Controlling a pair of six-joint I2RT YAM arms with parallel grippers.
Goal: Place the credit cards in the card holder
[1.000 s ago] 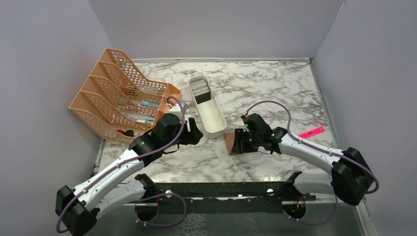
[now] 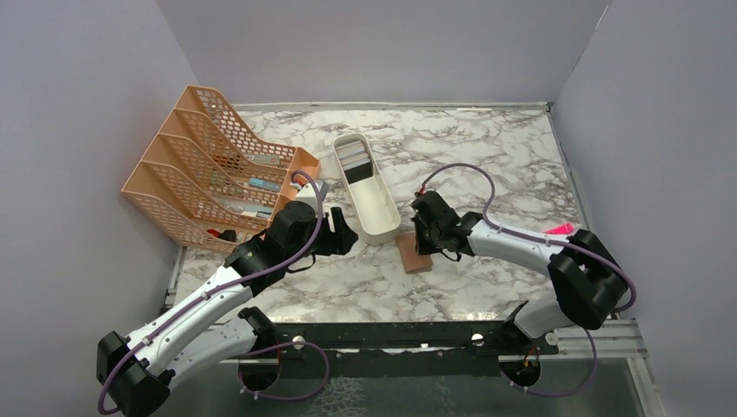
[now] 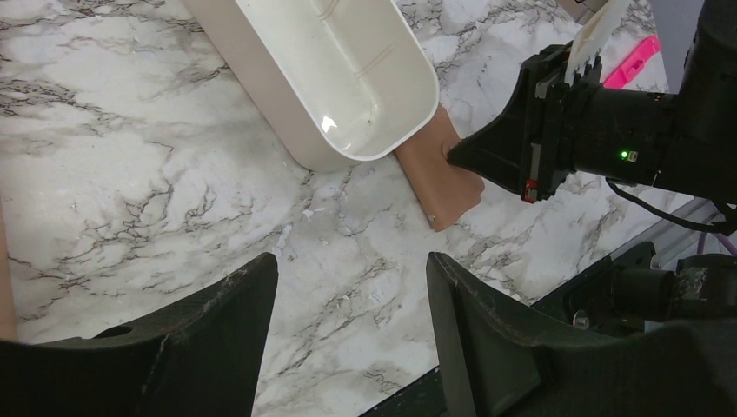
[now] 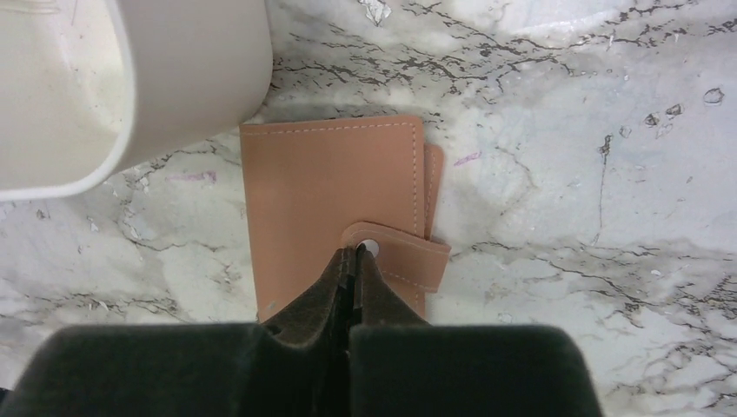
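The brown leather card holder (image 2: pixel 410 259) lies flat beside the white tray's near end, its snap strap (image 4: pixel 408 261) on top. My right gripper is shut, its fingertips at the strap's snap; whether it grips the strap is unclear. My left gripper is open above bare marble left of the holder, nothing between its fingers. The white tray (image 2: pixel 375 207) holds a stack of cards (image 2: pixel 353 156) in its far end.
An orange slotted organizer (image 2: pixel 174 182) with assorted items fills the back left. A pink object (image 2: pixel 560 228) lies at the right. The table is clear at the back right and front left.
My right gripper has moved away from the front edge onto the holder's strap, and its fingers have closed. The left arm has barely moved.
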